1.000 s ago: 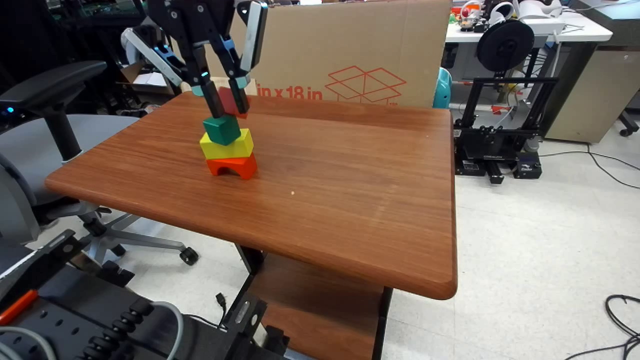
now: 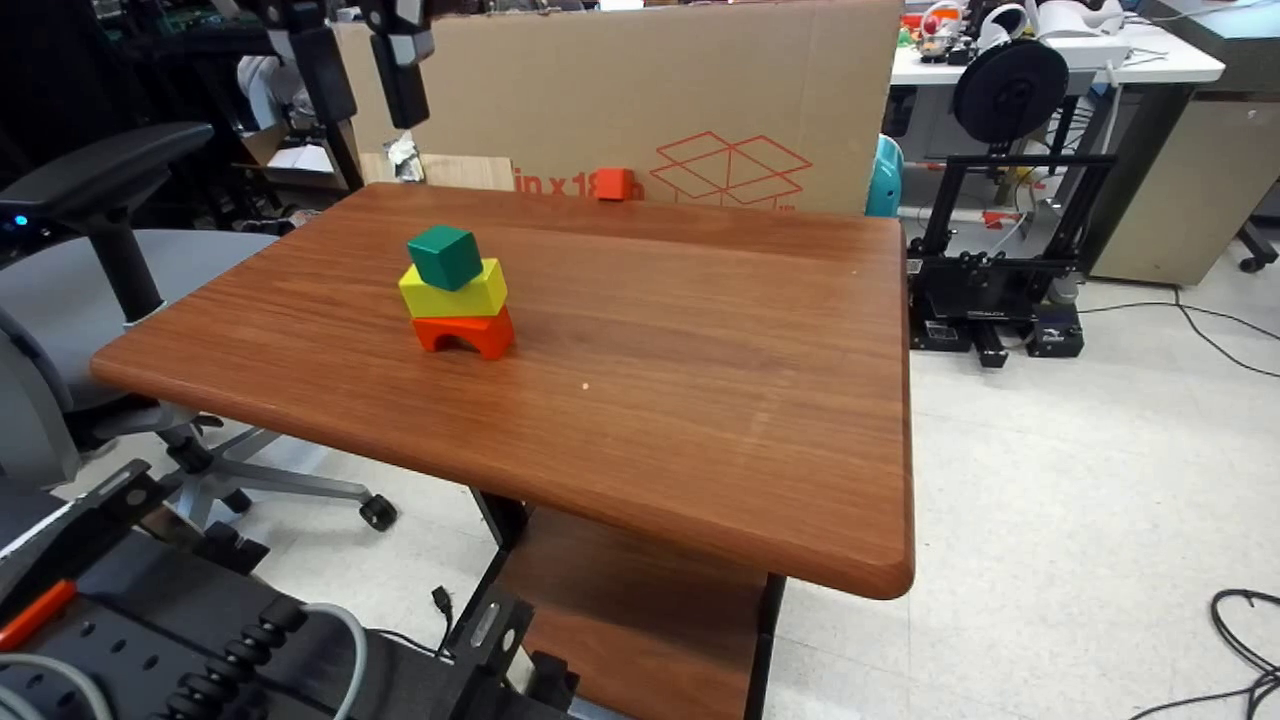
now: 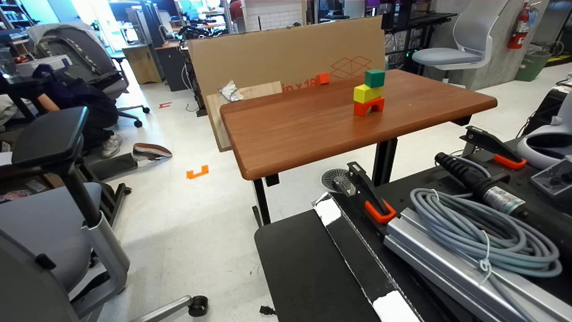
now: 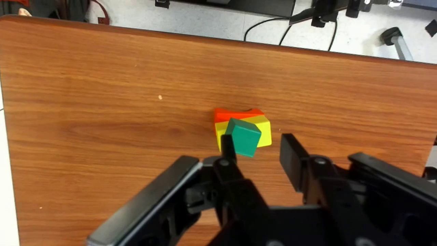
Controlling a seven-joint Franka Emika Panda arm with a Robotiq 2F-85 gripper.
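On the table, a green cube [image 2: 445, 258] sits slightly turned on top of a yellow block [image 2: 453, 292], which rests on a red arch block [image 2: 468, 332]. The three stand as one tower, also seen from above in the wrist view. My gripper [image 2: 372, 116] hangs high above the table, open, its fingers empty. From the wrist, its fingertips lie apart, one overlapping the green cube [image 4: 244, 138] in that view. A red cube [image 2: 613, 184] appears at the table's far edge; whether it rests there or is beyond the edge I cannot tell.
A large cardboard sheet [image 2: 672, 96] stands behind the table [image 2: 720, 348]. Bare tabletop surrounds the tower, with most room to its right in exterior view 1. An office chair [image 2: 156, 282] stands at the left.
The gripper has risen up, still over the tower. The red cube, earlier between or by its fingers above the green cube, is now away at the far edge. The tower looks unmoved.
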